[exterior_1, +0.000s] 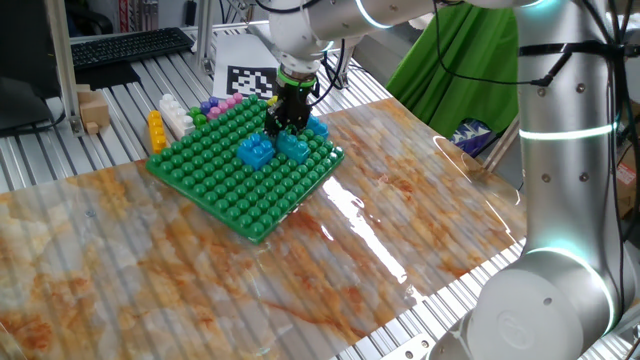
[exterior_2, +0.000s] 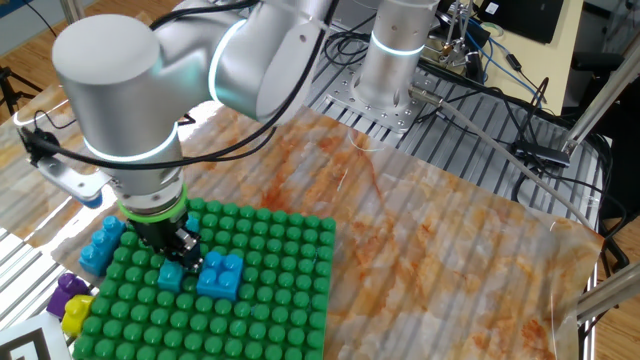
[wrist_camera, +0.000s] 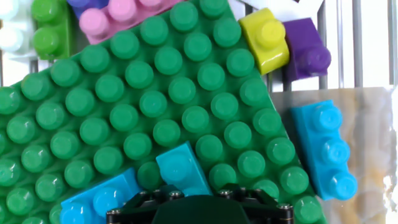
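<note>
On the green baseplate (exterior_1: 225, 195) are two blue bricks, close together. My gripper (exterior_1: 286, 132) reaches down at the blue brick (exterior_1: 293, 148) nearer the plate's right edge. The other blue brick (exterior_1: 255, 150) sits just left of it. In the wrist view, part of the brick at my gripper shows beyond the black fingers, and its near end is hidden by them. The second brick (wrist_camera: 106, 198) lies to the lower left. Whether the fingers are clamped on the brick is hidden.
Off the plate's edge lies a long blue brick (wrist_camera: 324, 149), with yellow (wrist_camera: 266, 38) and purple (wrist_camera: 306, 50) bricks near it. Pink, green, white and orange bricks (exterior_1: 157, 132) line the far-left side. The marbled sheet (exterior_1: 150, 265) in front is clear.
</note>
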